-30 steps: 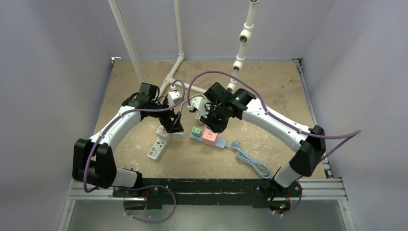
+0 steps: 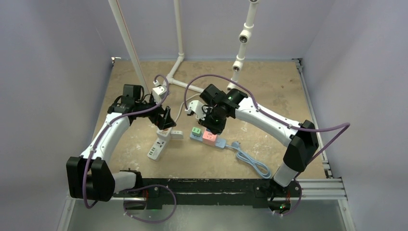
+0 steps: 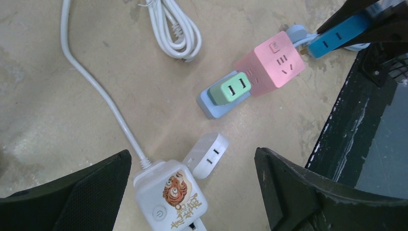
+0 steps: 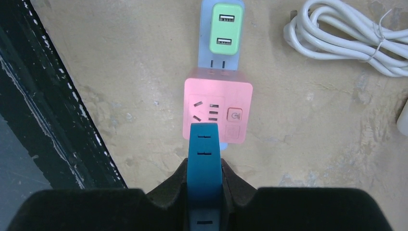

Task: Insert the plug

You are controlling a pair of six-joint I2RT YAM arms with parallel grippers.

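Note:
My right gripper is shut on a blue plug block [image 4: 204, 144], held above and beside a pink cube socket [image 4: 216, 101] on a light blue power strip [image 4: 202, 33], which also carries a green USB adapter [image 4: 225, 29]. In the left wrist view the blue block [image 3: 339, 33] has a prong showing at its lower end. My left gripper is open over a white power strip bearing a printed adapter [image 3: 171, 195] and a white side plug [image 3: 202, 159], with nothing between its fingers.
A coiled white cable [image 4: 346, 38] lies behind the strips, and a light blue cable [image 2: 252, 163] at the front right. The dark table edge [image 4: 53, 96] runs along the front. The back right of the table [image 2: 274, 91] is clear.
My left arm has drawn back to the left, away from the middle. My right gripper has shifted slightly left, its arm's elbow also moving.

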